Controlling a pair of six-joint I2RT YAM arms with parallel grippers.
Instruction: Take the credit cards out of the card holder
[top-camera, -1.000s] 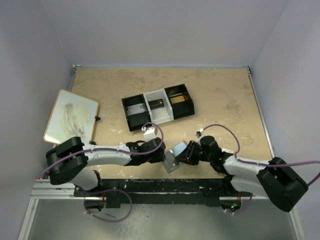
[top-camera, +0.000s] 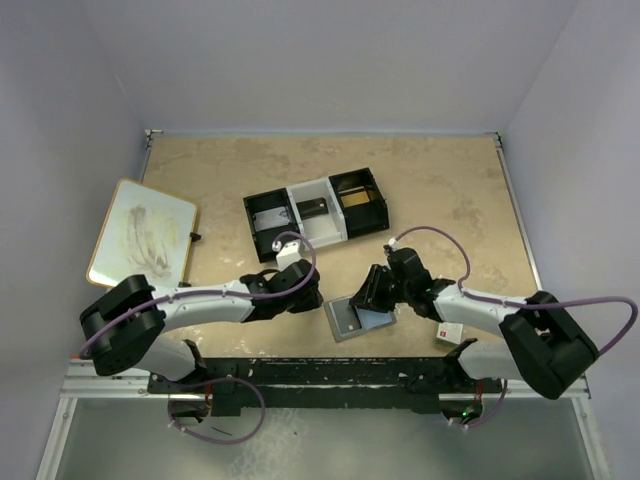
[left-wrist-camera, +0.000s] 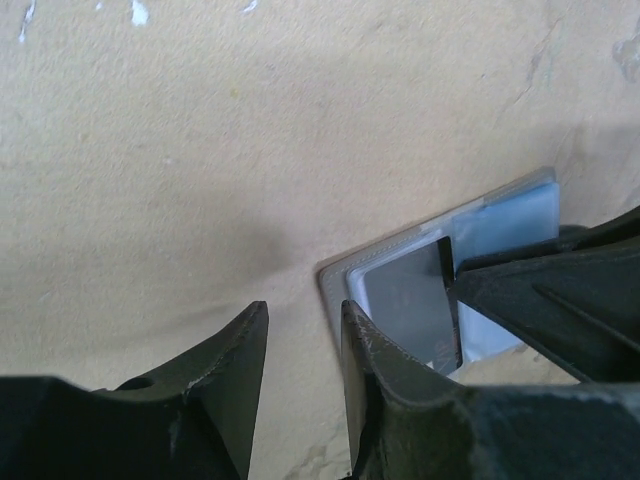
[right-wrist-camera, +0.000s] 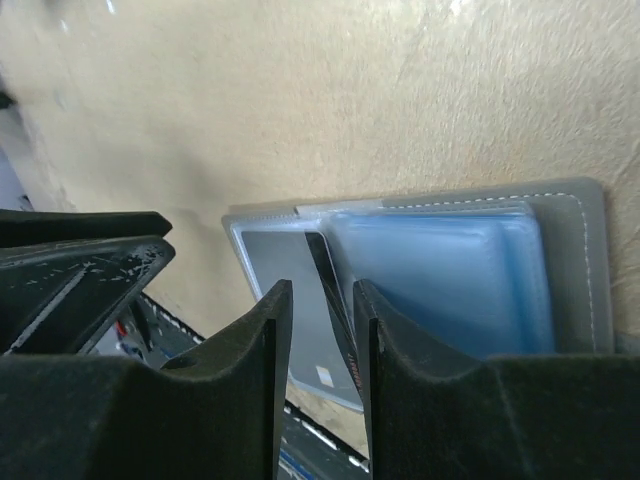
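The grey card holder (top-camera: 343, 319) lies open and flat on the table between my two grippers. In its clear pocket is a grey card (left-wrist-camera: 405, 300) with a dark stripe; the other half has a blue pocket (right-wrist-camera: 430, 265). My left gripper (top-camera: 320, 297) is left of the holder, and its fingers (left-wrist-camera: 245, 335) stand apart with nothing between them. Over the holder's inner side hangs my right gripper (top-camera: 364, 303). In the right wrist view, the card's dark stripe (right-wrist-camera: 330, 285) shows past the gap between its fingers, which grip nothing visible.
A three-part tray stands at the back, with a black left bin (top-camera: 262, 242), a white middle bin (top-camera: 328, 236) and a black right bin (top-camera: 372, 220). A whiteboard (top-camera: 150, 225) leans at far left. A small white box (top-camera: 449, 333) lies by the right arm.
A second ago the holder was turned at a steeper angle, touching both grippers; now it lies flat. The left gripper has drawn away leftward. The right arm has shifted slightly.
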